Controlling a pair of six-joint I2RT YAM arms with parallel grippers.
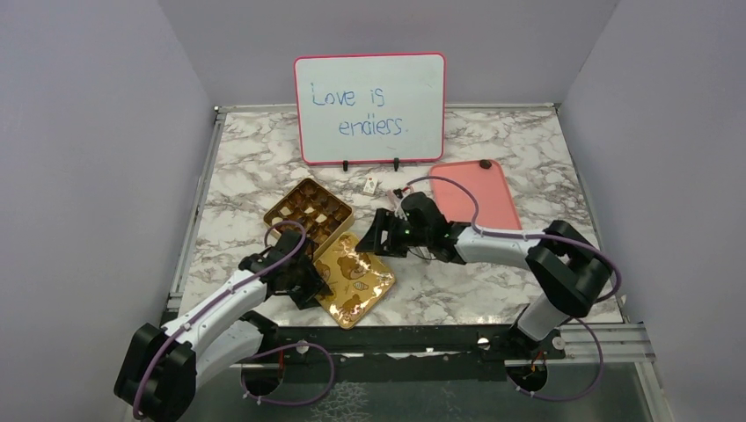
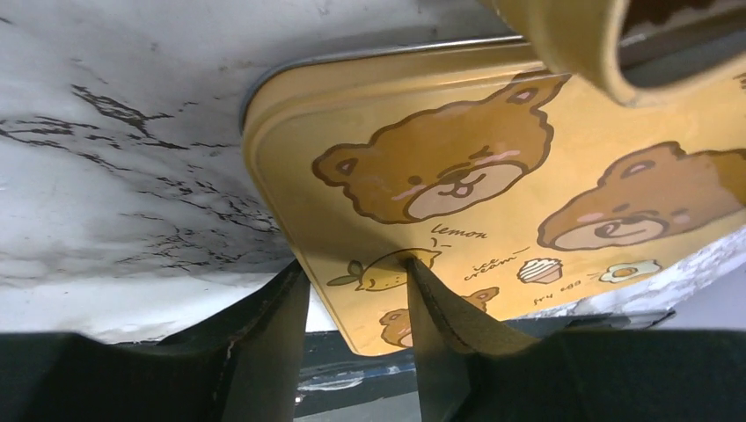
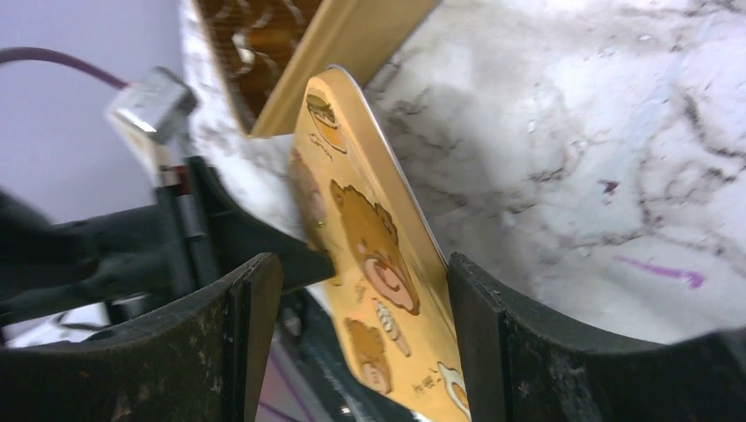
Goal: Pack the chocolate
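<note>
A yellow lid printed with bears lies at the front, beside the tray of chocolates. My left gripper is at the lid's outer edge, part open, one finger over the printed face. My right gripper is at the opposite edge, part open, with the lid between its fingers in view; that edge appears raised in the right wrist view. Whether either grips it firmly is unclear.
A pink board lies at the right, a whiteboard stands at the back, and a small card lies before it. The left and back-left table is clear.
</note>
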